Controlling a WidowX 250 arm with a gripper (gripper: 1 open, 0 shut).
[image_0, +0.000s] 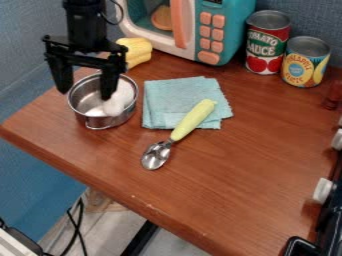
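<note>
The black gripper (86, 72) hangs above a steel pot (104, 115) at the left of the table, its fingers apart over the rim. A white object (116, 98) lies inside the pot; whether a finger touches it is unclear. A light blue cloth (174, 95) lies to the right, with a spoon (193, 120) with a pale yellow handle across its lower part.
A toy microwave (209, 30) stands at the back, a yellow item (135, 51) beside it. A tomato sauce can (263, 50) and another can (305, 63) stand back right. The front of the wooden table (241, 180) is clear.
</note>
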